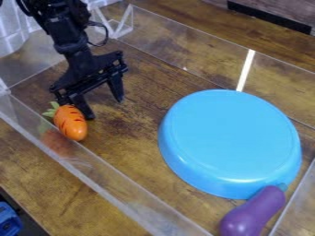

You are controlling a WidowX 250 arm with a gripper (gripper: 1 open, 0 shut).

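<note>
A shiny orange carrot (70, 123) with green leaves lies at the left, by the clear side wall of the tray. My black gripper (72, 100) is low right beside it, near its body; its fingers are open, and the carrot is not between them.
A large upturned blue bowl (229, 140) fills the right of the tray, with a purple eggplant (250, 212) at the lower right. The wooden middle of the tray floor (132, 138) is bare. Clear walls border the space.
</note>
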